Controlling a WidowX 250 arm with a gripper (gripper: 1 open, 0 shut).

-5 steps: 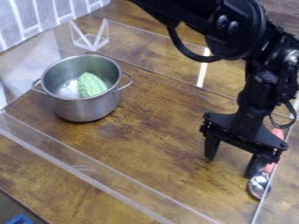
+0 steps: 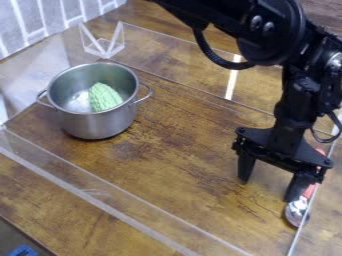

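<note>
My black gripper (image 2: 271, 172) hangs low over the right side of the wooden table, its two fingers spread apart. Just to its right, partly hidden behind it, a silver scoop with a red handle lies near the clear edge of the work area. A steel pot (image 2: 83, 120) with two handles stands at the left, holding a pale green ribbed item (image 2: 110, 99) and something white.
The middle and lower left of the wooden table (image 2: 147, 170) are bare. Clear plastic walls border the area. A small blue object (image 2: 19, 249) shows at the bottom-left corner.
</note>
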